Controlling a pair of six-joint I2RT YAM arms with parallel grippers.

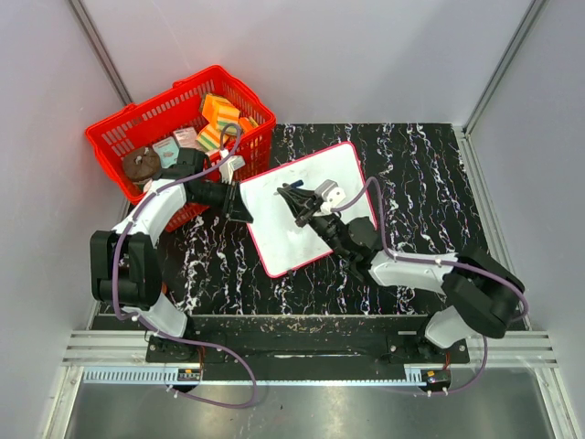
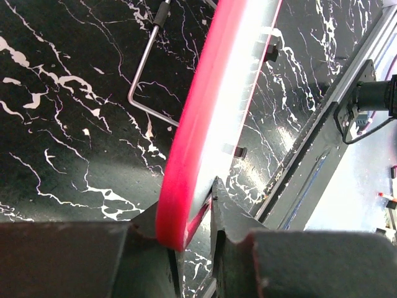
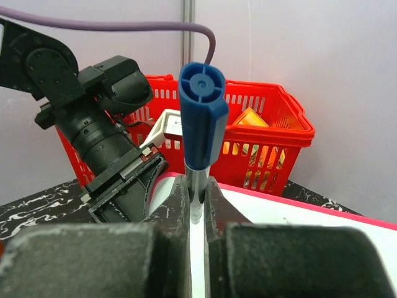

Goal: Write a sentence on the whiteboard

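Note:
The whiteboard (image 1: 286,245), white with a red-pink border, stands tilted in the middle of the black marbled table; no writing shows on it. My left gripper (image 1: 245,218) is at its left edge. In the left wrist view, the board's pink rim (image 2: 189,149) sits between the fingers, which are part open and still moving. My right gripper (image 1: 289,192) is over the board's upper middle, shut on a blue-and-white marker (image 3: 203,127) whose blue end points up in the right wrist view. Whether the marker's tip touches the board is hidden.
A red basket (image 1: 108,137) with sponges and other items stands at the back left, close behind the left arm. Bare table (image 1: 425,201) lies right of the board. Pale walls enclose the sides and back.

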